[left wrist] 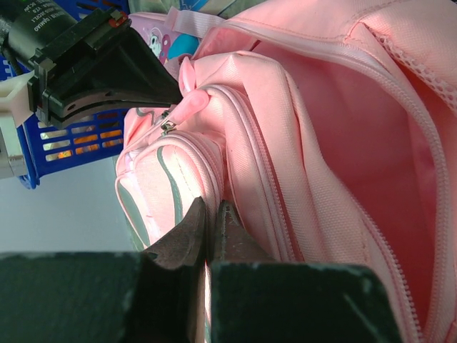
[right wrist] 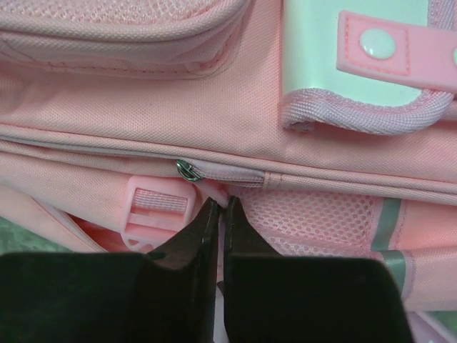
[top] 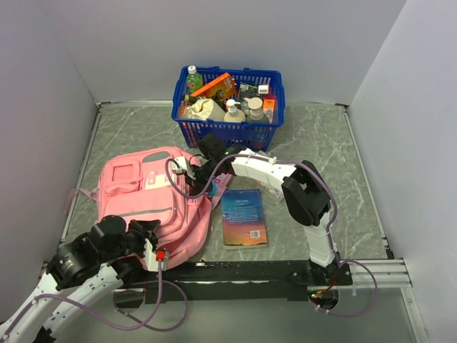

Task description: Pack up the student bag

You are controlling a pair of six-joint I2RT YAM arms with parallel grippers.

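The pink student bag (top: pixel 136 186) lies on the left of the table, its main compartment (left wrist: pixel 371 143) gaping in the left wrist view. My left gripper is shut on the bag's fabric near its front edge. My right gripper is shut at a zipper pull (right wrist: pixel 214 189) on the bag's seam; whether the pull is between its fingertips is hard to tell. A pink case (left wrist: pixel 150 28) shows at the right of the bag, largely hidden.
A blue basket (top: pixel 228 132) full of bottles and boxes stands at the back. A book (top: pixel 244 218) lies right of the bag, with bare table at the right and back left.
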